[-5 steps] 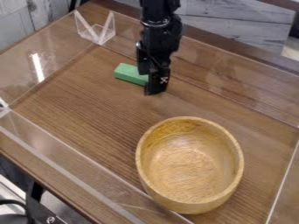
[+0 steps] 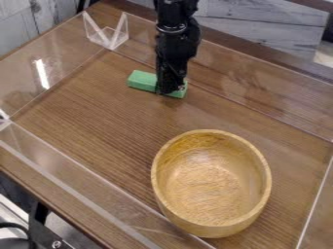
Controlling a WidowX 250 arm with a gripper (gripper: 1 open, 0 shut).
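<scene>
A green block (image 2: 146, 82) lies on the wooden table in the upper middle. My black gripper (image 2: 170, 87) is down at the block, over its right part, hiding some of it. The fingers look close together; I cannot make out anything between them.
A large yellow bowl (image 2: 211, 183) sits at the lower right. A white wire or plastic piece (image 2: 107, 29) stands at the upper left. The wooden table (image 2: 78, 126) is mostly clear at left and right.
My gripper has moved back from in front of the block's right side to over it, and its fingers appear closer together. The block looks shifted little, if at all.
</scene>
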